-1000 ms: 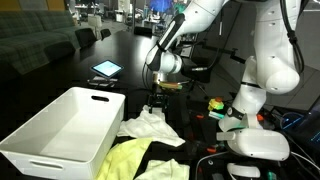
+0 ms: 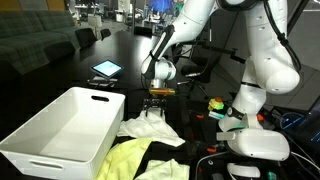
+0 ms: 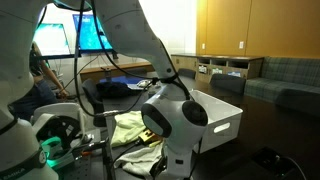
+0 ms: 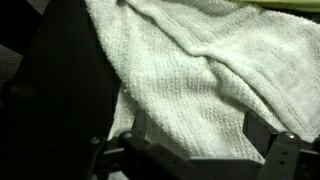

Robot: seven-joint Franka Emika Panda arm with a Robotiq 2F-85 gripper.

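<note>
A crumpled white cloth (image 2: pixel 150 127) lies on the black table in front of the robot arm. In the wrist view the same cloth (image 4: pixel 200 75) fills most of the picture, its folds running under my fingers. My gripper is open, its two dark fingertips spread apart above the cloth near its edge, with nothing clearly held between them. In exterior view 1 the gripper (image 2: pixel 156 101) points down at the far end of the cloth. Whether the fingertips touch the fabric, I cannot tell.
Left of the cloth stands a large white bin (image 2: pixel 62 130), empty inside as far as shows. Yellow-green cloth (image 2: pixel 122 160) lies nearer the camera, beside the bin. A blue-screened tablet (image 2: pixel 106 69) rests farther back, with bare table around it.
Compared with about a second ago, my gripper is lower and closer to the cloth. The cloth and bin look unmoved.
</note>
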